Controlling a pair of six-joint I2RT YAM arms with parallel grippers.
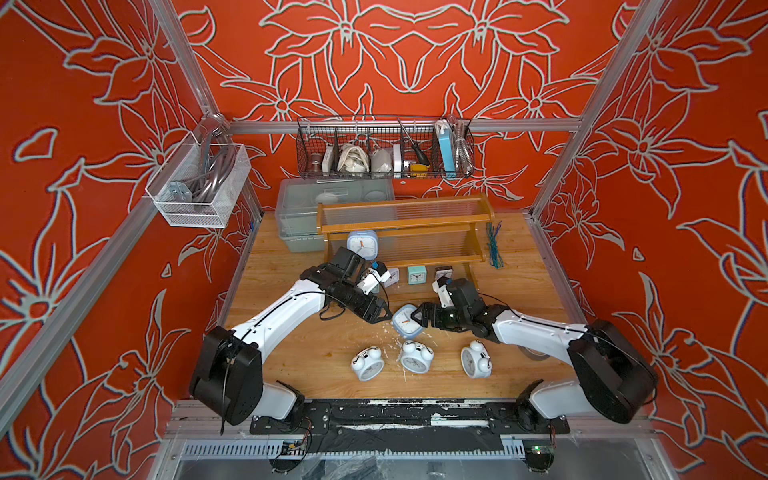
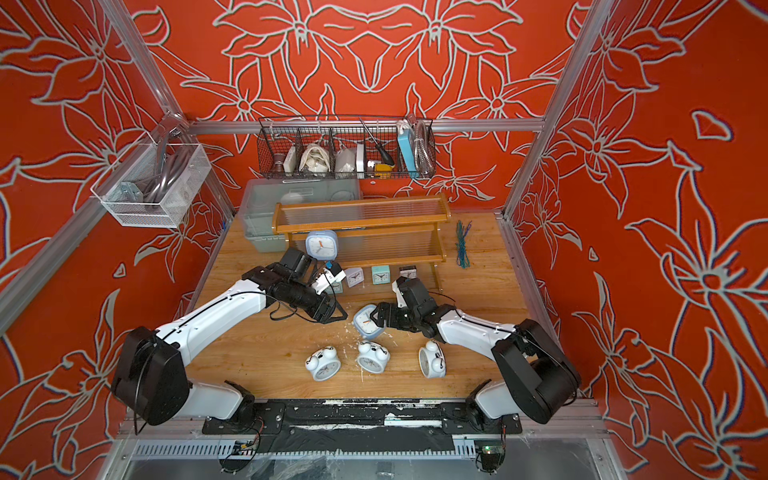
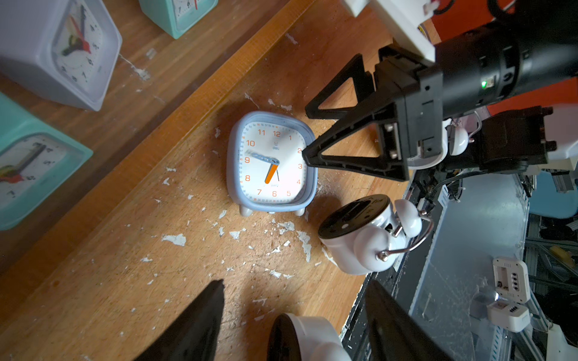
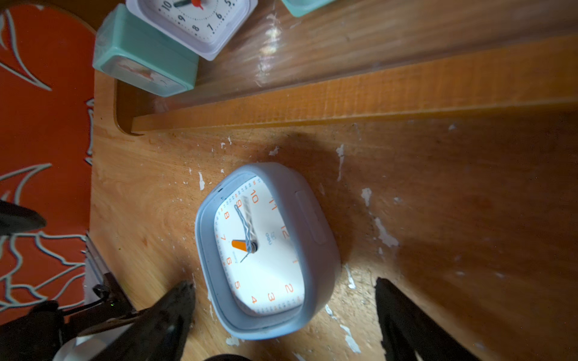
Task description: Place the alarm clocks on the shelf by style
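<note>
A light-blue square clock (image 4: 259,252) lies on the table between the grippers. My right gripper is open around it, its fingers either side. My left gripper hangs to its left, fingers apart, nothing between them. Another blue clock (image 1: 361,244) stands on the wooden shelf (image 1: 408,204); small mint (image 1: 416,275) and lilac (image 3: 78,48) clocks sit on its bottom level. Three white twin-bell clocks (image 1: 367,365) rest along the front of the table.
A translucent bin (image 1: 300,208) is behind the shelf at left. Green sticks (image 1: 494,244) lie right of the shelf. A wire basket (image 1: 384,148) hangs on the back wall. The table's outer sides are mostly clear.
</note>
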